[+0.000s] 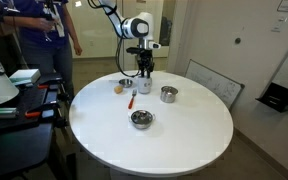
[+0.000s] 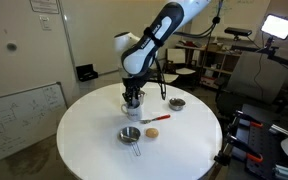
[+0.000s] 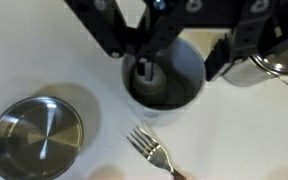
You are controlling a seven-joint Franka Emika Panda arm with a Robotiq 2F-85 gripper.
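A light-grey cup (image 3: 192, 92) stands on the round white table, showing pale in exterior view 1 (image 1: 145, 87) and exterior view 2 (image 2: 135, 113). My gripper (image 1: 145, 73) hangs right over its mouth. Inside the cup, a small grey object (image 3: 150, 82) sits against the left wall in the wrist view. The dark fingers reach down to this object and appear shut on it; its full shape is hidden by the cup and the gripper.
A shallow steel pan (image 3: 36, 137) and a fork (image 3: 152, 148) lie close to the cup. A steel pot (image 1: 168, 94), a round brown item (image 1: 118, 89) and a bowl (image 1: 141, 119) also stand on the table. The steel pot is close on the cup's right, and the fork lies just to its front left.
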